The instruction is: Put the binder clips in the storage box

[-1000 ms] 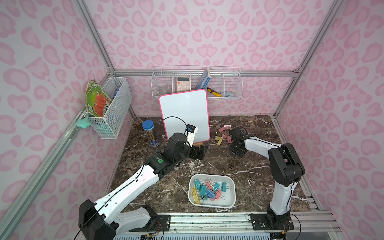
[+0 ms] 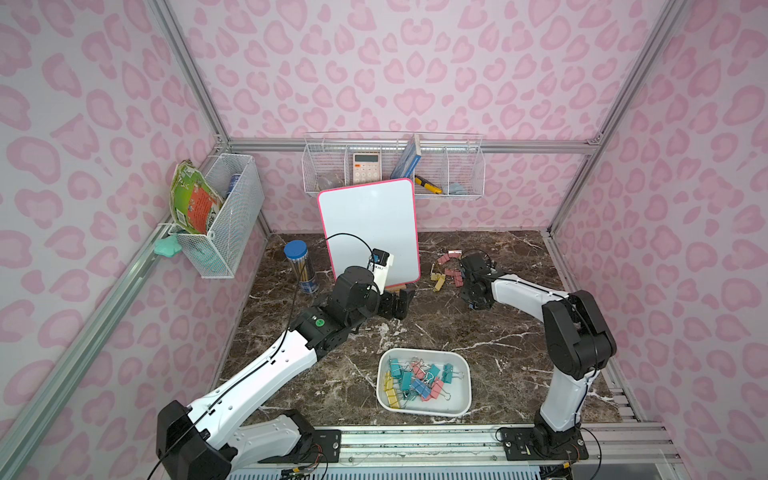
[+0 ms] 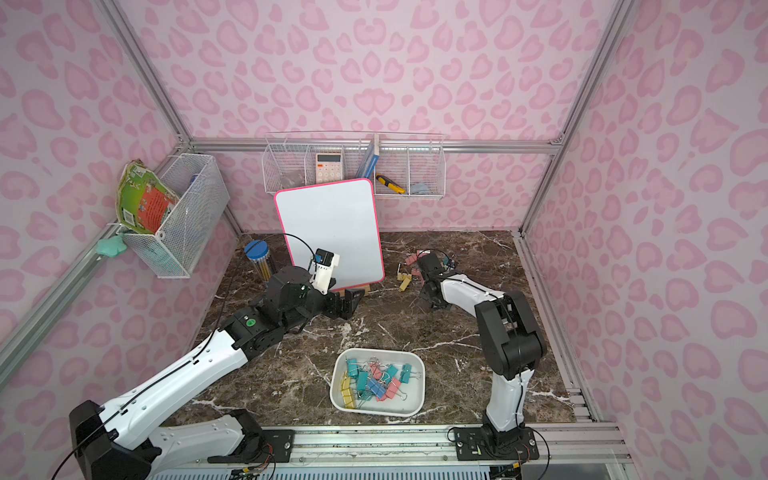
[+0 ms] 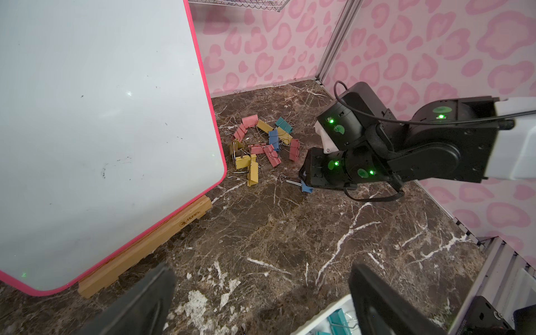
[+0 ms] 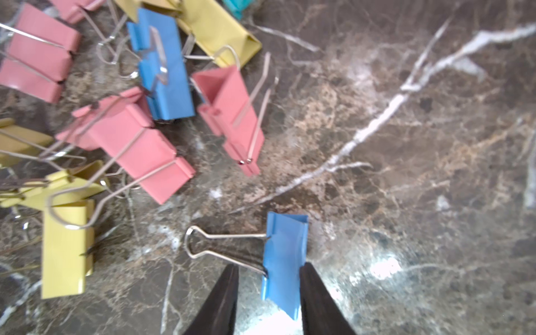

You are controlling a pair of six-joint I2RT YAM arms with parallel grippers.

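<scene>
A blue binder clip [image 5: 284, 259] lies apart from the pile, its wire handle pointing left in the right wrist view. My right gripper is part open, its dark fingertips reaching to either side of the clip's lower end; whether they touch it I cannot tell. Beyond lies a pile of pink, yellow, blue and teal clips, among them a pink clip [image 5: 234, 114] and a yellow clip [image 5: 66, 248]. Near the front edge stands the white storage box [image 2: 458, 406] with several clips inside. My left gripper [image 2: 402, 305] hangs open and empty in front of the whiteboard.
The whiteboard [image 2: 369, 228] stands on a wooden base [image 4: 145, 245] just left of the clip pile. A blue-lidded jar [image 2: 301, 266] is further left. Bare marble tabletop [image 2: 432, 324] separates the pile from the box.
My right arm has shifted slightly right, with its gripper still low beside the pile. The left arm and the box have not visibly moved.
</scene>
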